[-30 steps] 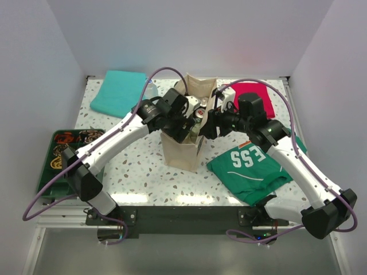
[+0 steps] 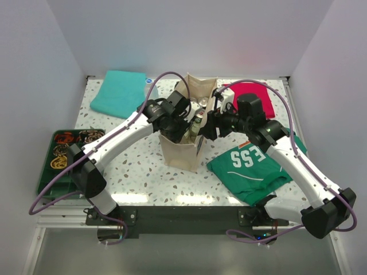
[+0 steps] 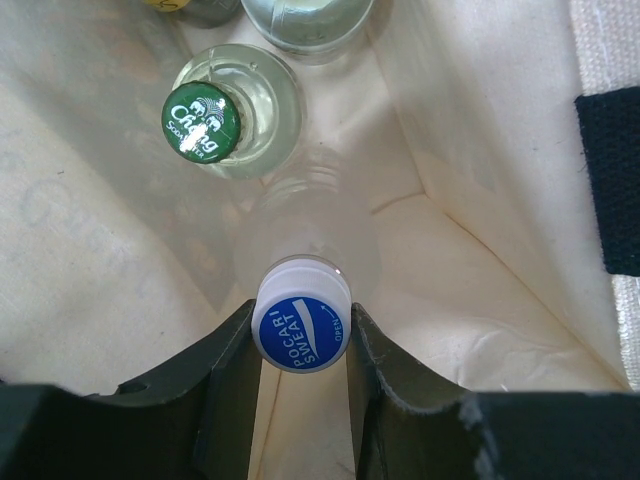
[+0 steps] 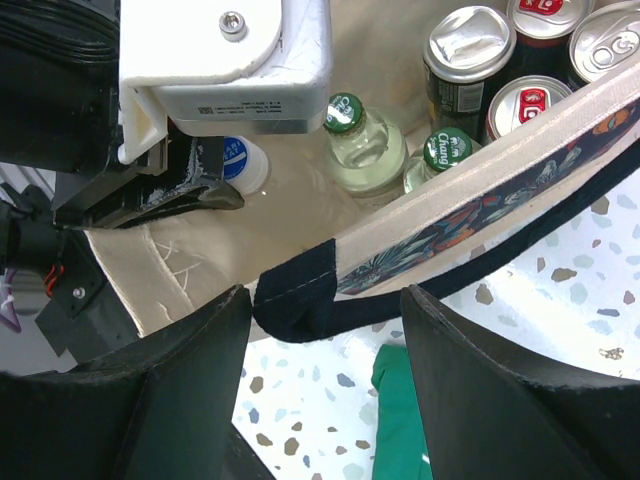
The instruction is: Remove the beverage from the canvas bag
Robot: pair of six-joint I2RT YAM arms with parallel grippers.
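Observation:
The canvas bag (image 2: 179, 156) stands upright on the table with its mouth open. Inside it is a clear bottle with a white-and-blue cap (image 3: 302, 315). My left gripper reaches down into the bag, its fingers against both sides of that cap. From the right wrist view the same cap (image 4: 243, 163) shows beside the left arm's fingers. At the bag's right rim, my right gripper has its fingers apart, with the dark strap end (image 4: 298, 290) between them. The bag hides the lower part of the bottle.
Also in the bag are a green-capped bottle (image 3: 230, 112), another green-capped bottle (image 4: 446, 150) and several cans (image 4: 470, 45). A green tray (image 2: 50, 183) lies left, a teal cloth (image 2: 119, 94) at back left, a green shirt (image 2: 249, 172) right and a red cloth (image 2: 252, 97) at back right.
My left gripper has moved slightly within the bag's mouth over the last second, and its arm has shifted a little. The right arm has barely moved. The bag stays in place.

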